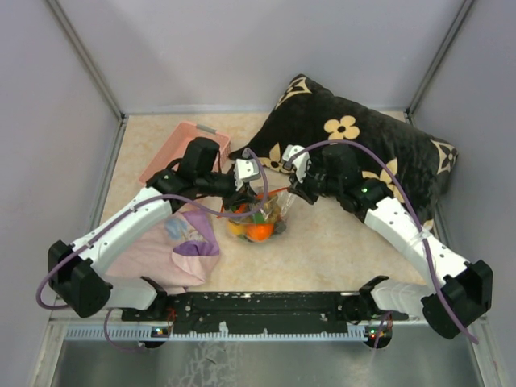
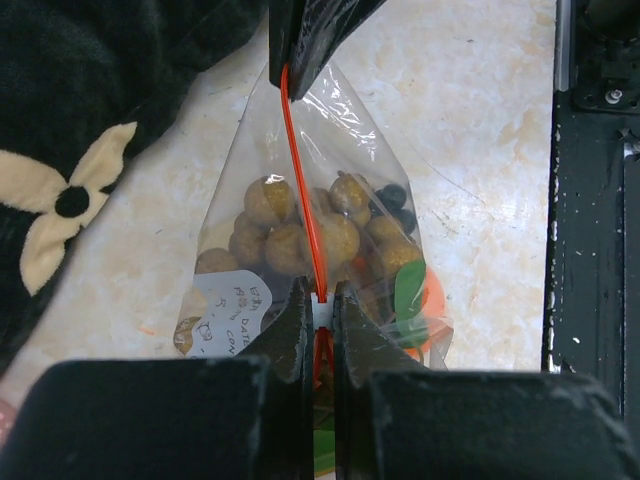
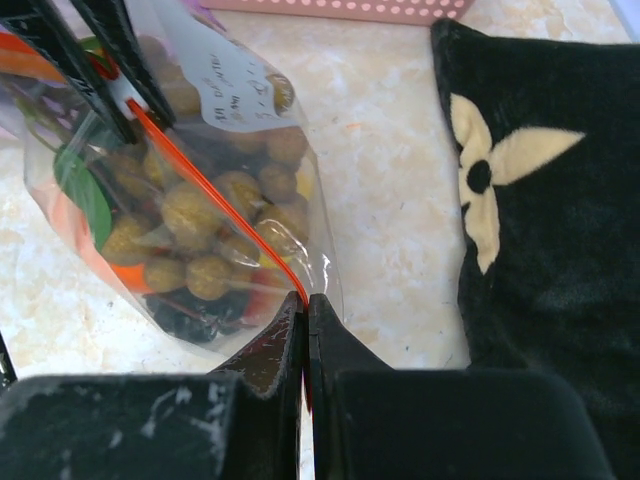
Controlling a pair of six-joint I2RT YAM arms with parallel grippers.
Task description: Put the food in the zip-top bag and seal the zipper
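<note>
A clear zip top bag (image 1: 282,211) stands on the table between my grippers, its opening edged by an orange-red zipper (image 2: 303,190). Inside are several brown round foods (image 2: 270,200), dark round ones (image 2: 392,197), an orange piece (image 1: 260,231) and a green leaf (image 2: 408,290). A white slider (image 2: 322,312) on the zipper is pinched by my left gripper. At the zipper's other end, my right gripper is shut on the thin strip, which shows between its fingers. The zipper is drawn taut between both grippers.
Behind the left arm is a pink basket (image 1: 173,153). A pink and purple cloth (image 1: 173,250) lies at the left. The black cushion (image 1: 355,121) with flower shapes fills the back right. Bare table (image 1: 322,258) shows at the front right.
</note>
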